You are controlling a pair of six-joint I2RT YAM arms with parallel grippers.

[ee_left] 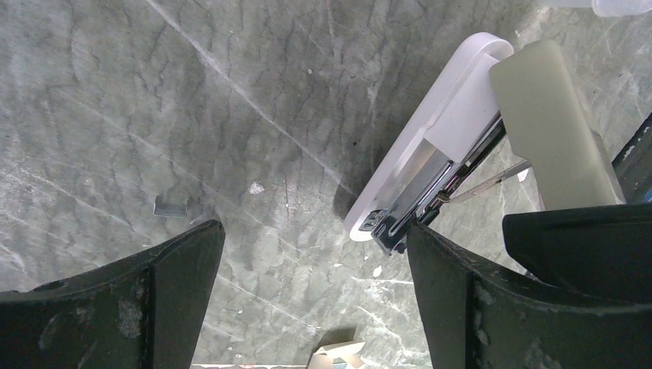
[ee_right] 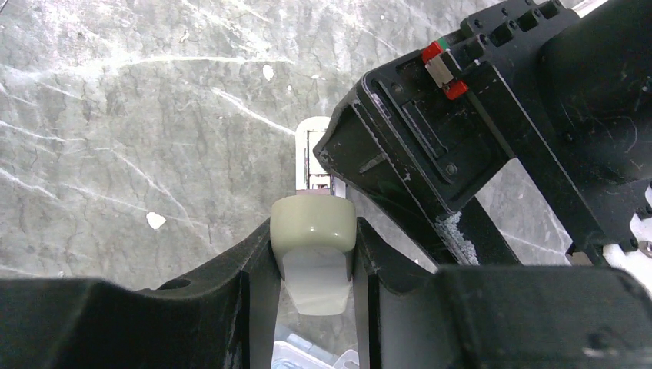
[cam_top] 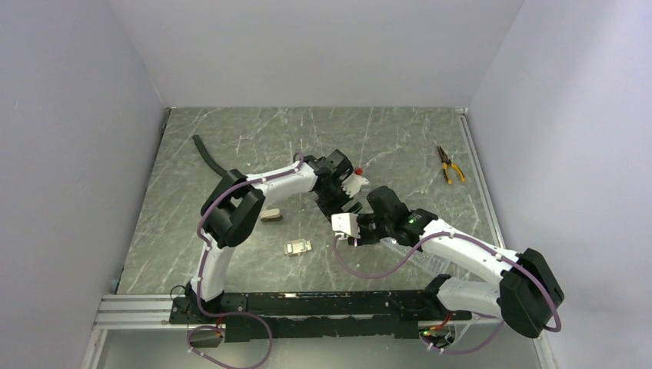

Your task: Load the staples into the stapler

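Observation:
The stapler lies spread open in the left wrist view, its pale base (ee_left: 392, 173) tilted across the table and its beige top part (ee_left: 550, 115) raised. My right gripper is shut on the stapler's beige end (ee_right: 314, 219). My left gripper stands open, nothing between its fingers; its right finger (ee_left: 454, 292) is close to the dark metal front end of the stapler, and whether they touch I cannot tell. A short grey staple strip (ee_left: 171, 207) lies on the table, left of the stapler. From above, both grippers mostly hide the stapler.
A small open box (cam_top: 297, 247) and a beige block (cam_top: 271, 215) lie on the near-left table. Yellow-handled pliers (cam_top: 450, 164) rest at right; a dark strap (cam_top: 207, 156) at left. Clear plastic (ee_right: 304, 354) lies close to the right gripper. The far table is mostly free.

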